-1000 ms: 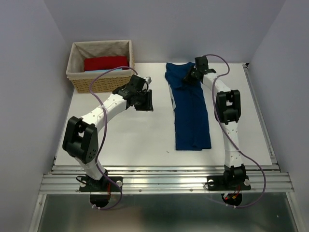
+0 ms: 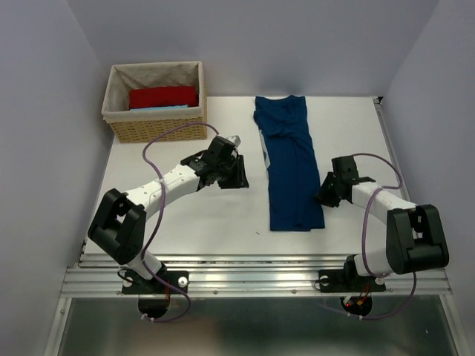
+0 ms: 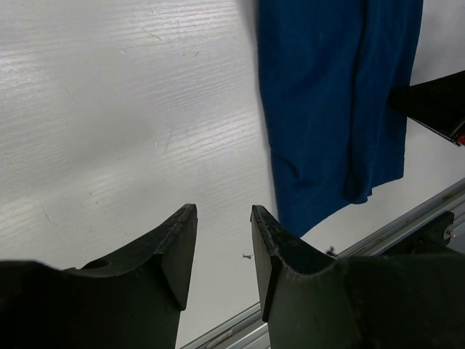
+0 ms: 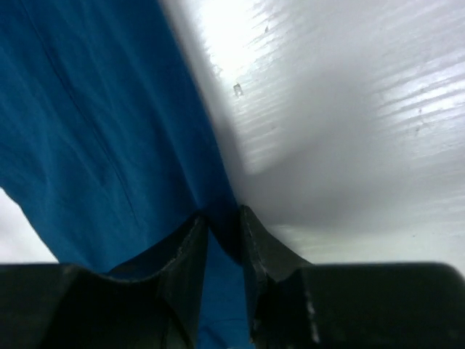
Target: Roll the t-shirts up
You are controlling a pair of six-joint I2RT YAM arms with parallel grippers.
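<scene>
A navy t-shirt lies folded in a long strip on the white table, its upper end bunched. My right gripper is down at the strip's lower right edge; in the right wrist view its fingertips sit on the cloth's edge, slightly apart, and whether cloth is between them is unclear. My left gripper hangs left of the shirt over bare table, open with nothing between its fingers.
A wicker basket with a red and a light blue folded item stands at the back left. The table's left and middle-front are bare. A metal rail runs along the front edge.
My right arm moved from the shirt's top end down to its lower right edge. My left gripper moved slightly down and right. The shirt looks nearly unchanged.
</scene>
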